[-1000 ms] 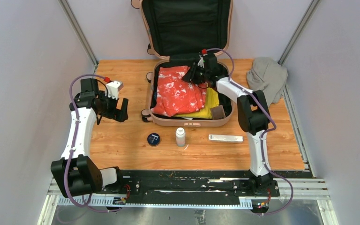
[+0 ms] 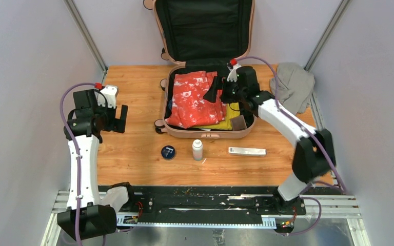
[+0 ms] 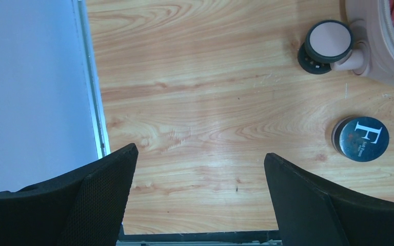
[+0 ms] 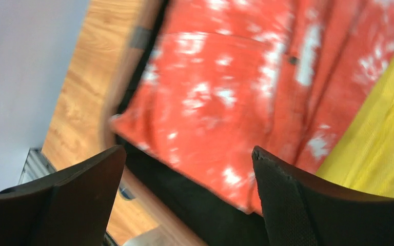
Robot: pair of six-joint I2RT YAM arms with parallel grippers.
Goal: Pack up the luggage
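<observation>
The pink suitcase (image 2: pixel 211 135) lies open in the middle of the table, lid raised at the back. Inside it a red cloth with white blotches (image 2: pixel 192 102) lies folded over a yellow cloth (image 2: pixel 229 115), and a small brown item (image 2: pixel 238 123) sits in the front right corner. Above the red cloth hangs my right gripper (image 2: pixel 216 88), open and empty; its wrist view is blurred over the red cloth (image 4: pixel 220 97). My left gripper (image 2: pixel 118 118) stands open over bare wood left of the suitcase, nothing between its fingers.
In front of the suitcase are a round dark tin (image 2: pixel 168 152), a white bottle (image 2: pixel 197 149) and a slim white box (image 2: pixel 247 151). A grey cloth (image 2: pixel 292 87) lies at the back right. Bare table (image 2: pixel 128 164) shows at the front left.
The right gripper has shifted slightly to the front and opened, its arm swinging outward to the right and rising. My left arm has moved a little left. The cloths lie about as before.
</observation>
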